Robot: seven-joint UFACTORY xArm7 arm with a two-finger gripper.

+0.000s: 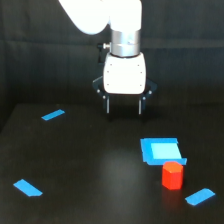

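Note:
A red block, hexagonal in outline, sits on the dark table at the right, near the front. Just behind it is a flat blue square with a paler patch in its middle; the block stands off the square's near edge. My white gripper hangs over the back of the table, farther back and to the left of both. Its fingers point down and stand wide apart, with nothing seen between them.
Blue tape strips mark the table at back left, front left and front right. The left and middle of the dark tabletop are bare. A dark curtain hangs behind.

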